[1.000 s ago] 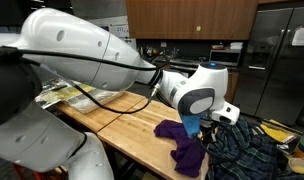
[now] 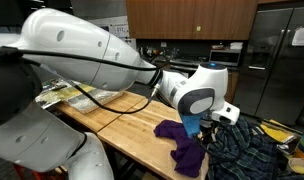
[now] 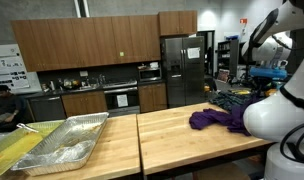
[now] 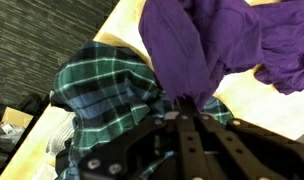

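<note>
A purple cloth (image 4: 187,50) narrows to a gathered point at my gripper in the wrist view. The fingers are shut on that gathered part. Its other end spreads over the wooden table (image 2: 142,136), and in exterior view 2 the purple cloth (image 3: 214,119) lies crumpled there, rising at the right towards my arm. Below the fingers in the wrist view is a dark green and navy plaid cloth (image 4: 107,95); in exterior view 1 this plaid cloth (image 2: 247,152) lies bunched right of the arm. My arm hides the fingertips in both exterior views.
A foil tray (image 3: 67,142) and a yellow-lined tray (image 3: 22,145) stand at the table's far end from the cloths. Yellow items (image 2: 277,132) lie beyond the plaid cloth. The table's middle is bare. A seated person (image 3: 7,105) is in the background.
</note>
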